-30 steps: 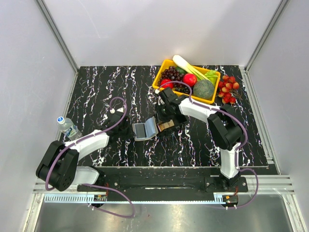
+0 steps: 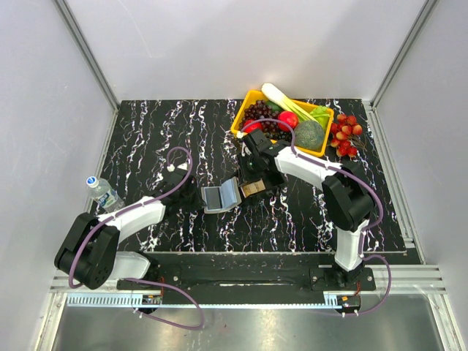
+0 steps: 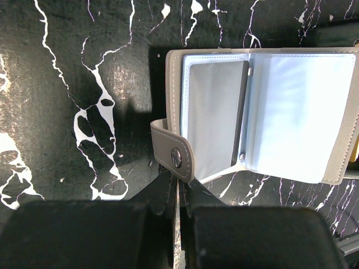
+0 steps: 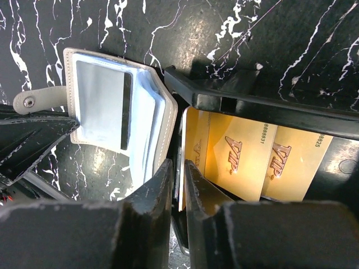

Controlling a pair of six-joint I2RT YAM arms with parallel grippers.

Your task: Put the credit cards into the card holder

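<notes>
The beige card holder (image 2: 221, 195) lies open, its clear sleeves (image 3: 303, 112) facing up and its snap strap (image 3: 174, 151) sticking out. At the holder's left edge is my left gripper, shut; the strap hides whether any edge is between its fingertips. Gold credit cards (image 4: 238, 154) lean in a black box (image 4: 269, 109) just right of the holder. My right gripper is open by a narrow gap at the box's left end. The pale edge of the nearest card (image 4: 182, 145) shows in line with that gap; contact is unclear.
A yellow basket (image 2: 314, 152) of fruit and vegetables stands behind the right arm, with a bunch of red fruit (image 2: 346, 135) beside it. A water bottle (image 2: 104, 194) is at the far left. Dark marble tabletop (image 2: 153, 131) is clear at the back left.
The right arm has shifted slightly to the right, its gripper staying over the cards. The left arm and the holder look unmoved.
</notes>
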